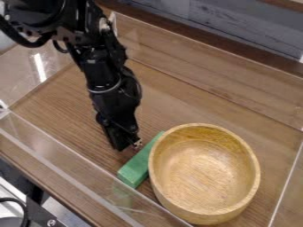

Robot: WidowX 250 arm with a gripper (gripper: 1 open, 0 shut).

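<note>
A black robot arm reaches down from the upper left, its gripper (pixel 126 142) low over the wooden surface, just left of a green block (pixel 136 169). The green block lies beside a large round wooden bowl (pixel 204 168), along its left side. Whether the dark fingers are open or shut is hard to make out.
Bare wooden surface (pixel 201 89) fills the middle and upper right, with a grey ledge along the back. A clear edge strip runs across the lower left, with a dark cable at the bottom left corner.
</note>
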